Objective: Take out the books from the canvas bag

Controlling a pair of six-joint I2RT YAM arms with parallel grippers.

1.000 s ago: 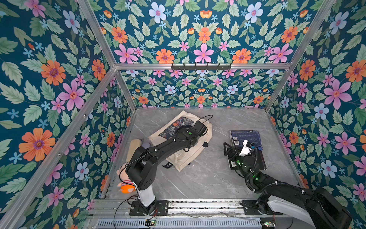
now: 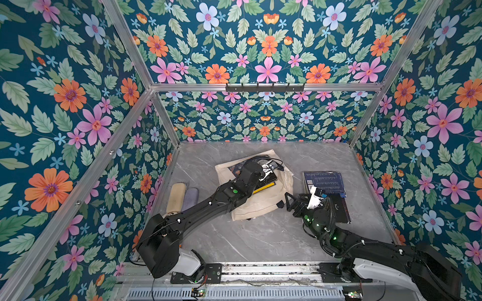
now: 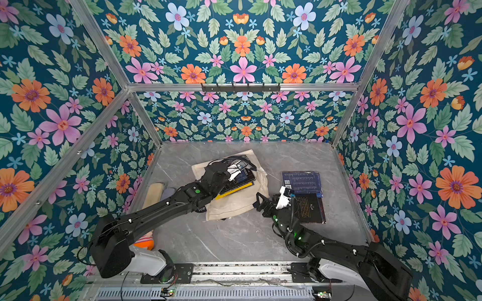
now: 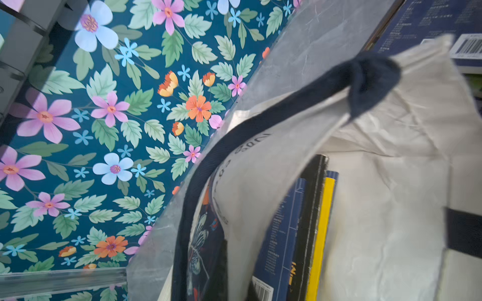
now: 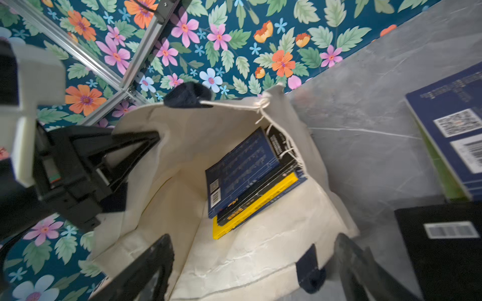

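Note:
The cream canvas bag [image 2: 273, 198] gapes open at table centre, with a stack of books inside: a blue one [image 5: 241, 165], a black one, a yellow-spined one [image 5: 256, 205]. My left gripper is shut at the bag's upper wall, lifting it; fabric is between its fingers. In the left wrist view the bag's dark strap [image 4: 251, 123] arches above and to the left of the books. My right gripper [image 2: 293, 200] is open just right of the bag, facing its mouth.
At right lie a blue book [image 3: 301, 180] and a black book [image 3: 311, 210]. Rolled items [image 2: 178, 193] sit at left. The front middle of the table is clear.
The bag's upper wall has been raised by my left gripper, uncovering the books inside. My right gripper has moved left toward the bag.

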